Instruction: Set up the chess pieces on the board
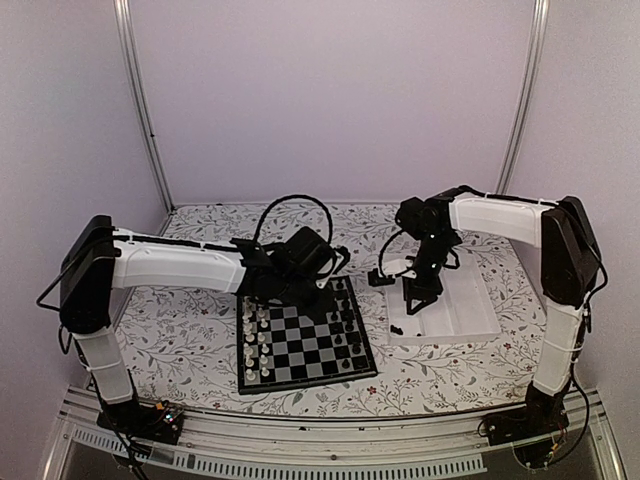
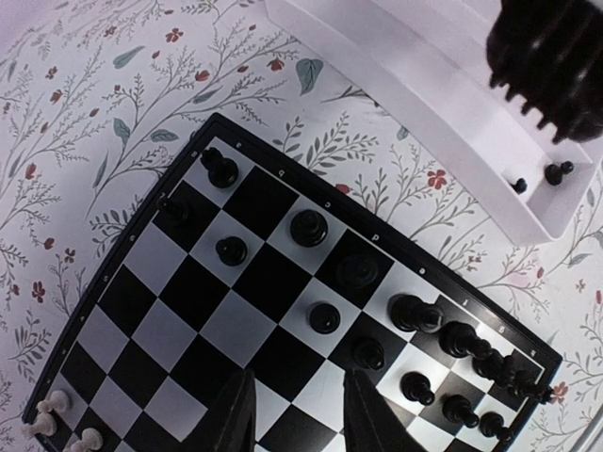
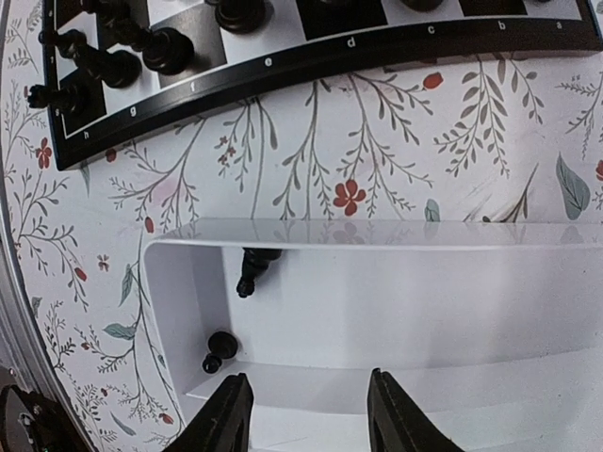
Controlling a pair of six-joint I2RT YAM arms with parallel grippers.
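The chessboard (image 1: 300,350) holds white pieces (image 2: 52,403) along one side and black pieces (image 2: 415,314) along the other, several seen up close in the left wrist view. My left gripper hangs over the board, fingers apart with nothing between them. My right gripper is over the white tray (image 3: 396,301), fingers apart and empty. Two black pieces (image 3: 220,347) lie in the tray's compartment at its end nearest the board's h-file, one partly hidden behind the wall.
Patterned tablecloth (image 2: 113,85) surrounds board and tray, with a narrow strip of it between them. The back of the table (image 1: 220,215) is clear.
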